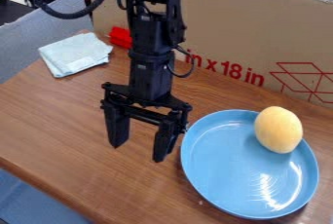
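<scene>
My black gripper (139,140) hangs over the middle of the wooden table, its two fingers spread apart with nothing between them. It is left of a blue plate (235,174), whose right-rear part holds a pale yellow oval object (277,130).
A folded light cloth (73,55) lies at the back left. A red object (120,36) is partly hidden behind the arm. A cardboard box (247,38) stands along the back. The front-left tabletop (78,150) is clear, with a blue-grey surface beyond its edge.
</scene>
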